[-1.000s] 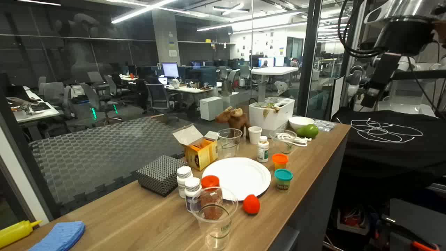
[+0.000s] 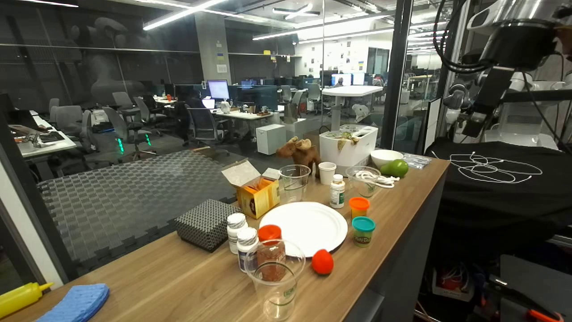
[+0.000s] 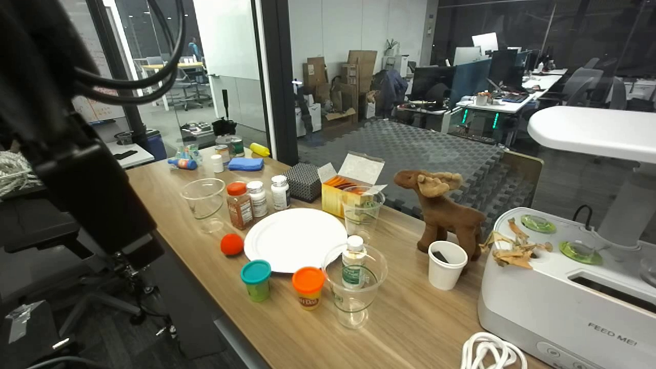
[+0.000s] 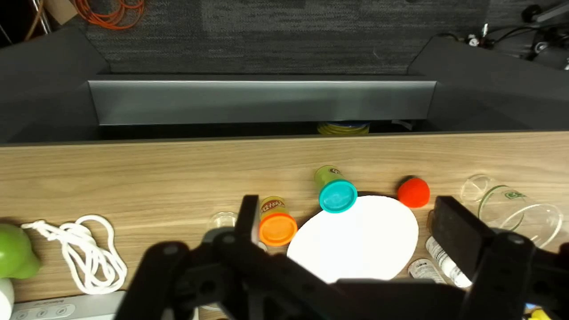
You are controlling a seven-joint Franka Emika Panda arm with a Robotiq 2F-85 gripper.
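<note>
My gripper stands open in the wrist view, its two dark fingers wide apart and nothing held between them. It hangs high over the counter; exterior view 1 has it (image 2: 473,129) at the upper right, clear of every object. Below lies a white plate (image 3: 295,240), empty. Along the plate's near side are a teal-lidded Play-Doh tub (image 3: 255,280), an orange-lidded Play-Doh tub (image 3: 308,288) and a red ball-like object (image 3: 231,244). A clear cup (image 3: 354,298) stands in front of a white pill bottle (image 3: 353,261).
Red-capped jar (image 3: 238,206), white bottles (image 3: 280,192), an open yellow box (image 3: 335,200), a brown plush moose (image 3: 452,218) and a paper cup (image 3: 446,264) crowd the far side. A white planter (image 2: 348,145) stands at one end. Bare wood runs along the front edge.
</note>
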